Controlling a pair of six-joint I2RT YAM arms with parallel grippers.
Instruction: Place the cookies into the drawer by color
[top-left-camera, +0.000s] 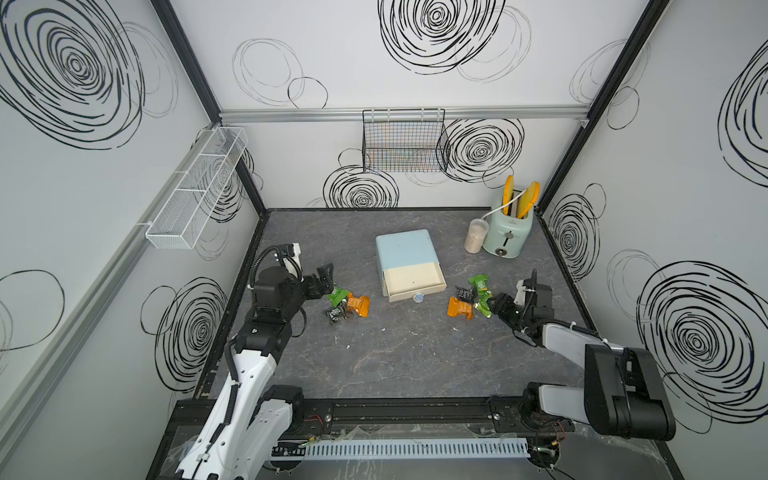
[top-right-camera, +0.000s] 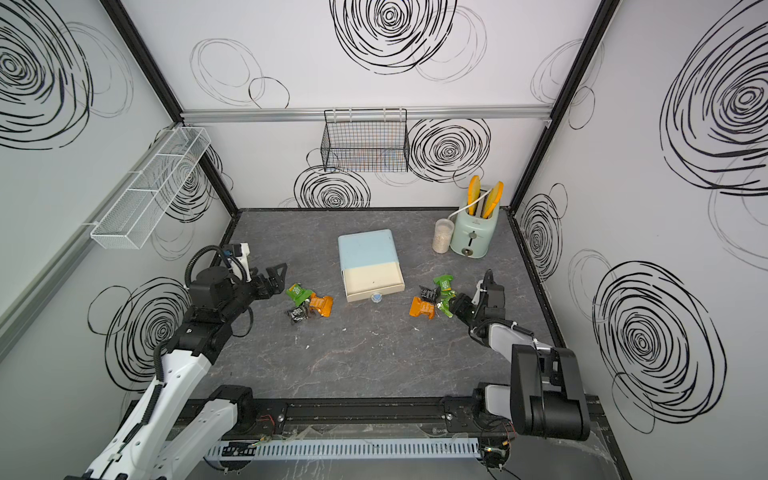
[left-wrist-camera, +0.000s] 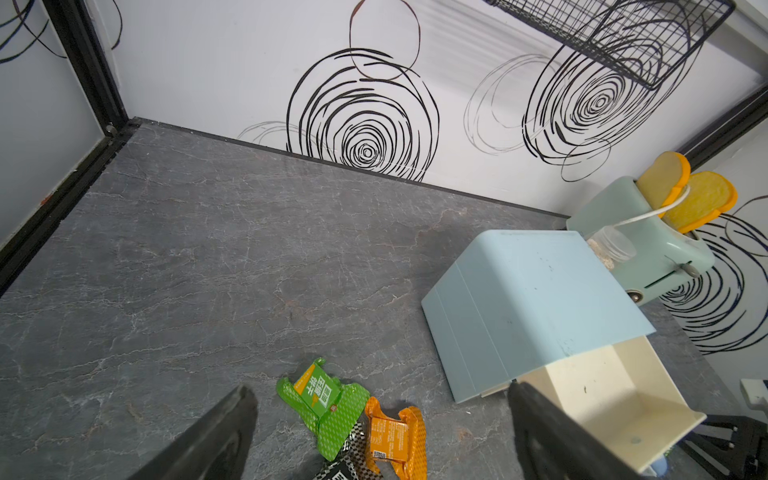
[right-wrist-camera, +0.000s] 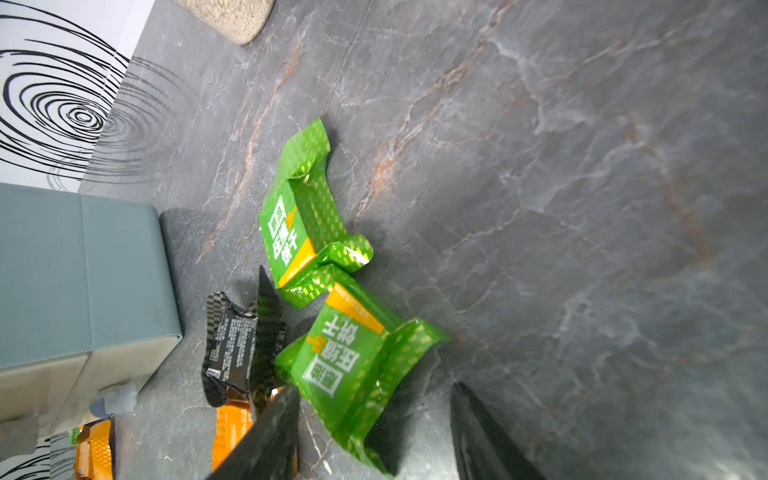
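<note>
The blue drawer box (top-left-camera: 406, 249) stands mid-table with its cream drawer (top-left-camera: 414, 280) pulled out and empty. To its right lie two green cookies, a nearer one (right-wrist-camera: 345, 356) and a farther one (right-wrist-camera: 300, 224), with a black cookie (right-wrist-camera: 240, 344) and an orange cookie (right-wrist-camera: 230, 432) against them. My right gripper is part open, low at the nearer green cookie, its fingers apart and not gripping. Left of the box sits another group: green (left-wrist-camera: 324, 404), orange (left-wrist-camera: 396, 440) and black (left-wrist-camera: 348, 464) cookies. Above these my left gripper hangs open and empty.
A green toaster (top-left-camera: 507, 234) with yellow bread slices and a pale cup (top-left-camera: 476, 236) with a straw stand at the back right. A black wire basket (top-left-camera: 404, 144) hangs on the back wall. The front of the table is clear.
</note>
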